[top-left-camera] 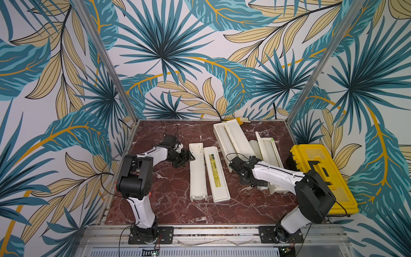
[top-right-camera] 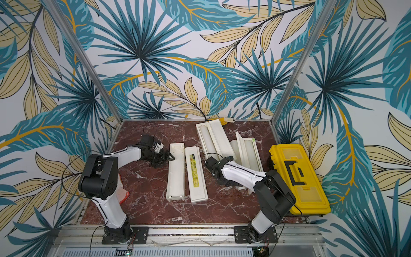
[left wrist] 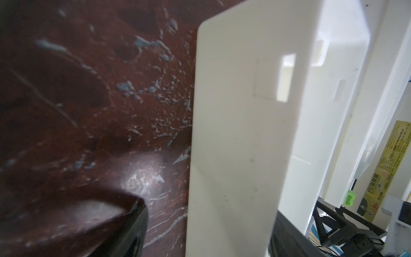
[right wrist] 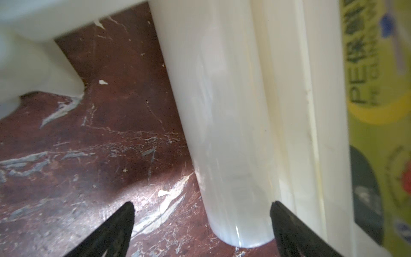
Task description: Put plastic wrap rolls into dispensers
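Note:
My left gripper (top-left-camera: 186,156) is at the back end of an empty white dispenser (top-left-camera: 197,173), its fingers astride the dispenser's wall (left wrist: 244,141) in the left wrist view, part open. A white dispenser piece with a yellow label (top-left-camera: 215,171) lies just right of it. In the right wrist view a white roll (right wrist: 222,128) lies beside a white piece. My open right gripper is over it, one finger near the roll's lower end, nothing held.
More white dispenser parts (top-left-camera: 231,137) lie at the back right. A yellow toolbox (top-left-camera: 325,175) stands on the right edge. The front strip and back left of the marble table (top-left-camera: 158,201) are bare.

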